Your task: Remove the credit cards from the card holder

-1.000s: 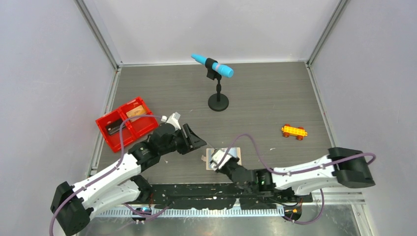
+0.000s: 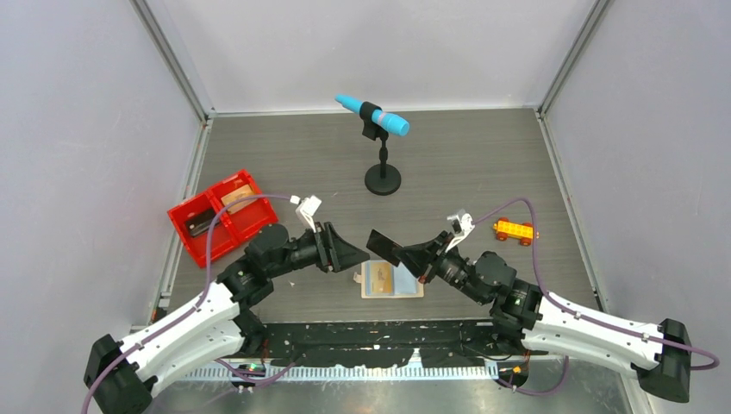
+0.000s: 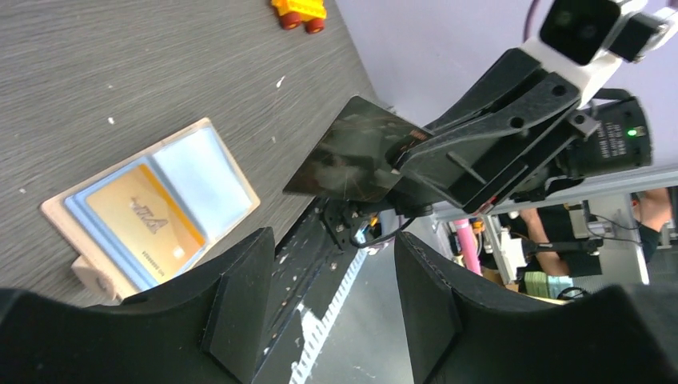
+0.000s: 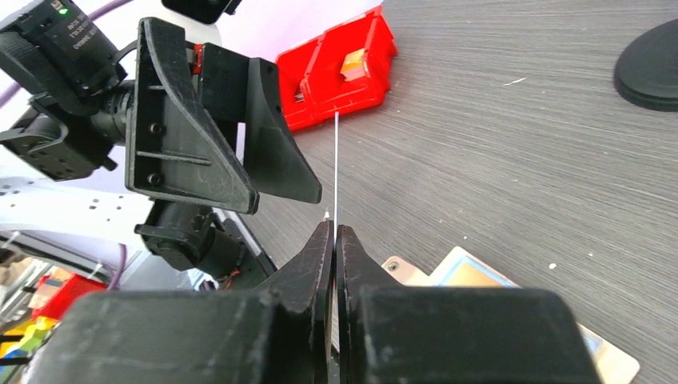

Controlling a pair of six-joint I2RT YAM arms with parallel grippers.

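The open card holder [image 2: 414, 293] lies on the table below both grippers, with an orange card [image 3: 144, 216] and light blue ones in it. My right gripper is shut on a dark card [image 2: 383, 245], held up above the holder; the right wrist view shows it edge-on as a thin line. My left gripper stands open just left of that card, its fingers empty, pointing toward it.
A red bin [image 2: 194, 207] sits at the left, a microphone on a stand [image 2: 383, 178] at the back, and a yellow toy car [image 2: 515, 230] at the right. The back-right table is largely clear.
My right gripper has risen and swung rightward from over the holder, turning the dark card into view. My left gripper has shifted slightly.
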